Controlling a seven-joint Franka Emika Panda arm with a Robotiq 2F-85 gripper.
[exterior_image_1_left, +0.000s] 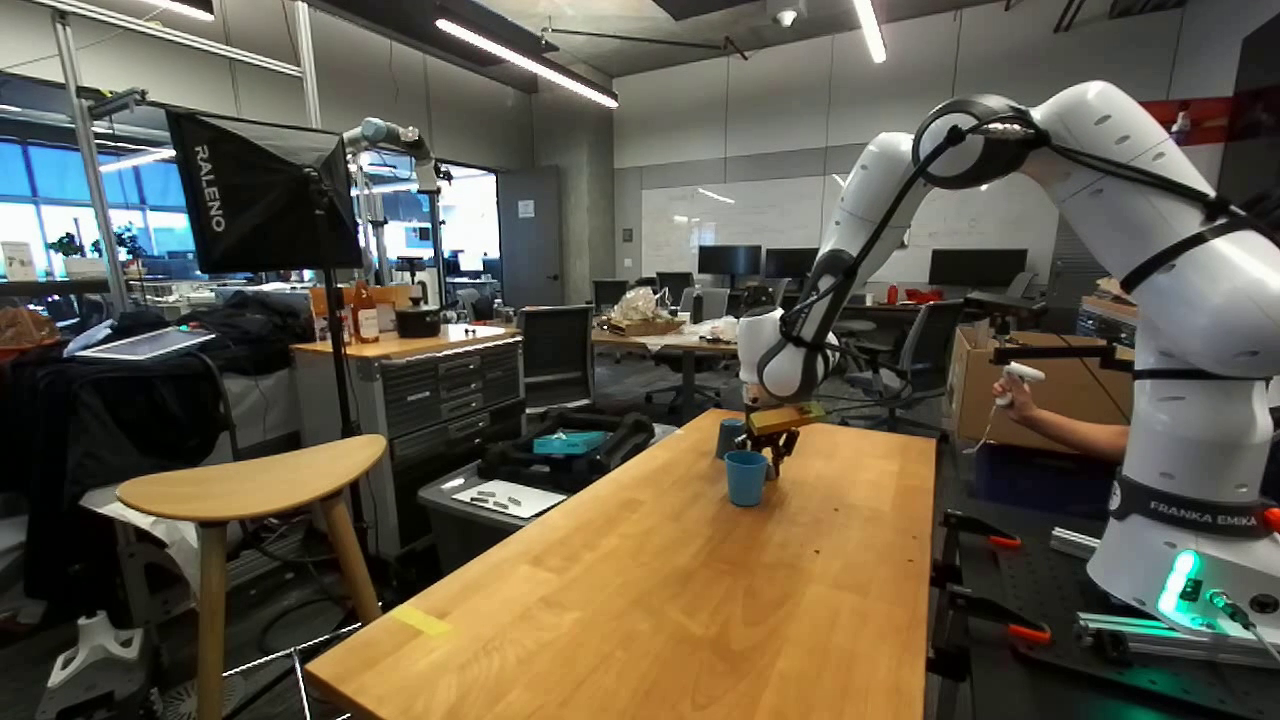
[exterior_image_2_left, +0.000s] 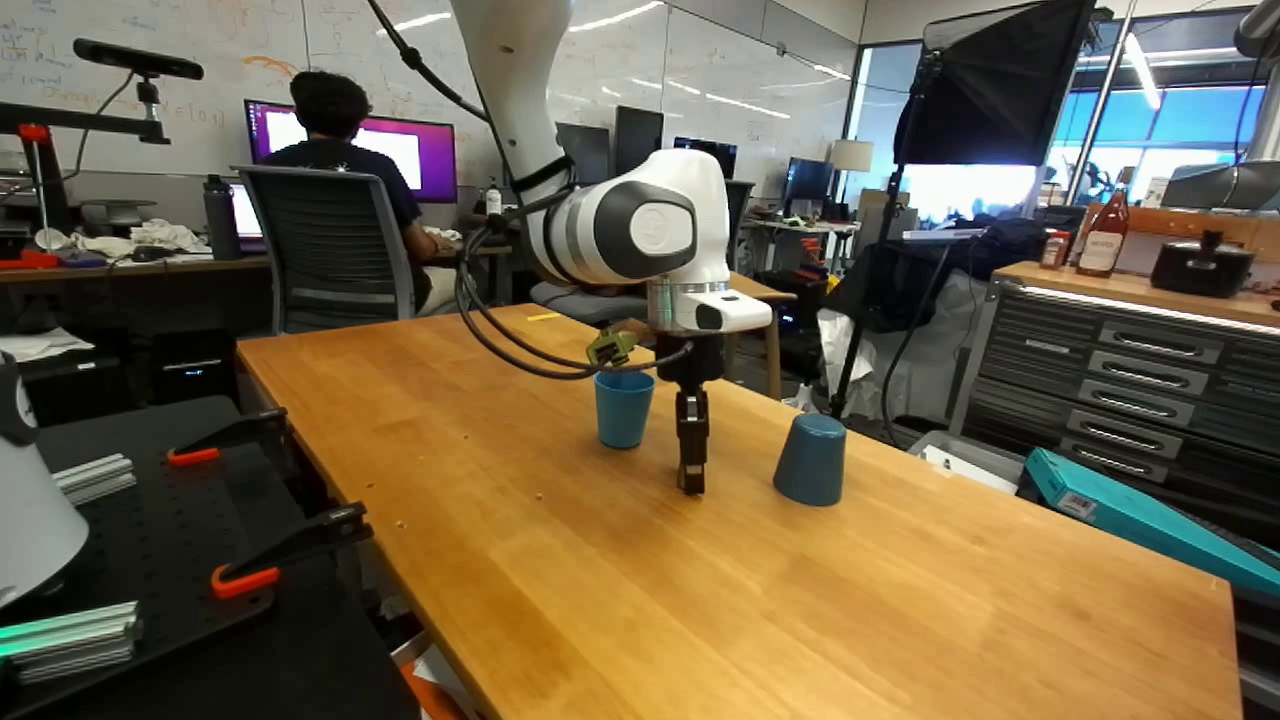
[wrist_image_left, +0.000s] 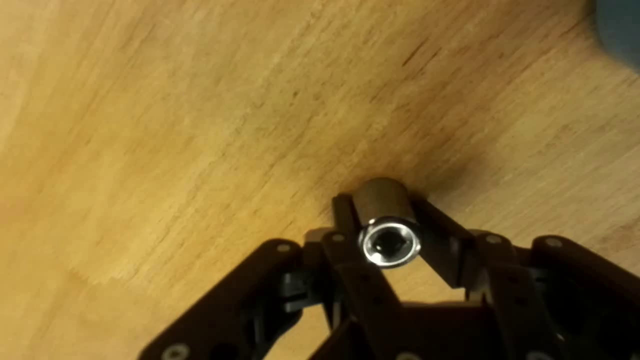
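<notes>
A small metal cylinder (wrist_image_left: 385, 201), like a socket with a bright ringed end, stands on the table between the fingers of my gripper. The fingers lie close along both its sides; whether both press on it, I cannot tell. In exterior view 2 my gripper (exterior_image_2_left: 692, 480) points straight down, its tips near the tabletop, between two blue cups. One cup (exterior_image_2_left: 624, 410) stands upright with its mouth up. The other, darker cup (exterior_image_2_left: 811, 461) is upside down. The upright cup (exterior_image_1_left: 745, 479) stands in front of my gripper (exterior_image_1_left: 774, 462) in exterior view 1.
The wooden table (exterior_image_1_left: 720, 600) is clear over most of its front part. Part of a blue-grey cup (wrist_image_left: 621, 30) shows at the wrist view's top right corner. Clamps (exterior_image_2_left: 288, 554) sit along the table's side by the arm's base.
</notes>
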